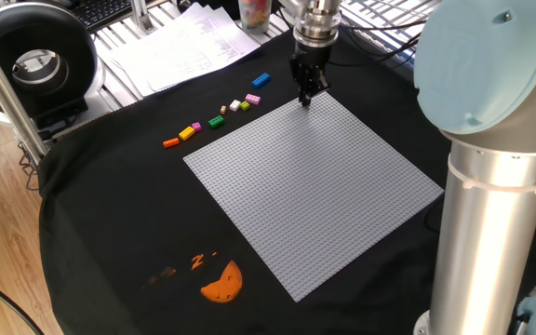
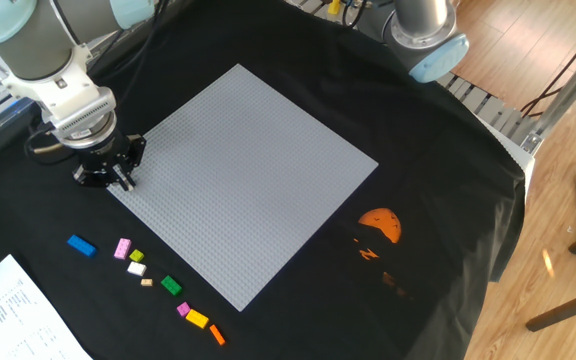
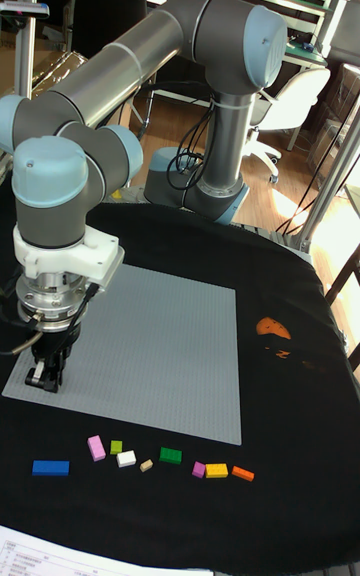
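My gripper [image 1: 305, 99] points down at one corner of the grey studded baseplate [image 1: 310, 191]. In exterior view 2 its fingertips [image 2: 125, 184] are at the plate's left corner; whether they touch it is unclear. Its fingers are too small and dark to make out as open or shut, and no brick shows between them. Beyond the plate's edge, a loose row of bricks lies on the black cloth: blue [image 3: 50, 467], pink [image 3: 97, 448], lime [image 3: 116, 447], white [image 3: 127, 459], tan [image 3: 146, 465], green [image 3: 170, 455], purple [image 3: 199, 469], yellow [image 3: 216, 470] and orange [image 3: 243, 473].
The baseplate carries no bricks. An orange print [image 1: 221, 282] marks the otherwise clear black cloth on one side. Papers [image 1: 180, 51] lie past the brick row, with a cup [image 1: 254, 14] near them. The arm's column [image 1: 491, 233] rises at the right of exterior view 1.
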